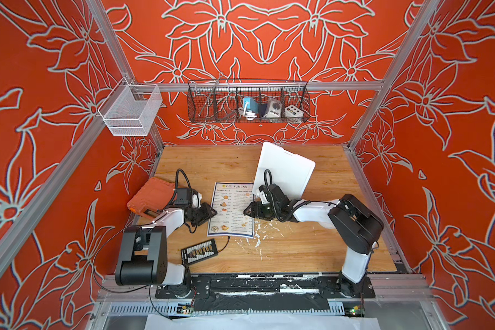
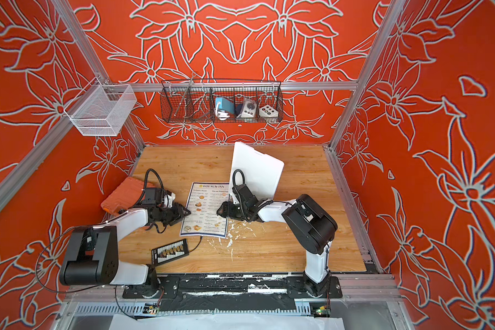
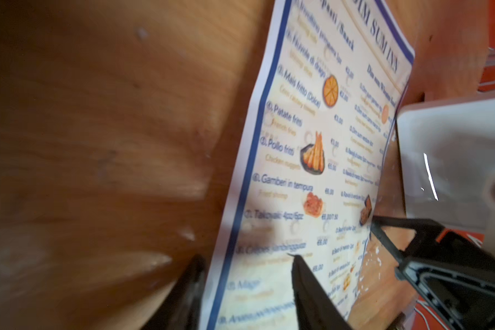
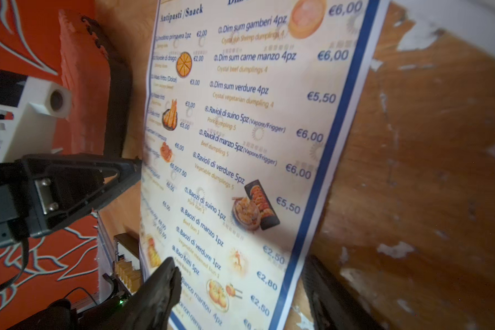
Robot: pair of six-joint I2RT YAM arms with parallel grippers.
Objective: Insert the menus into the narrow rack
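Observation:
The Dim Sum Inn menu (image 1: 231, 200) lies on the wooden table between both grippers. My left gripper (image 1: 213, 213) is at the menu's left edge; in the left wrist view its blurred fingers are apart over that edge. At the right edge is my right gripper (image 1: 247, 210), its fingers also apart around the border in the right wrist view. Neither is seen clasping the sheet. A black wire rack (image 1: 203, 99) with dividers hangs on the back rail, holding several small items in its right compartments.
A white lid-like board (image 1: 283, 162) lies behind the right gripper. An orange case (image 1: 148, 195) is at left, a dark keypad-like device (image 1: 198, 252) at front left. A white wire basket (image 1: 129, 112) hangs on the left rail.

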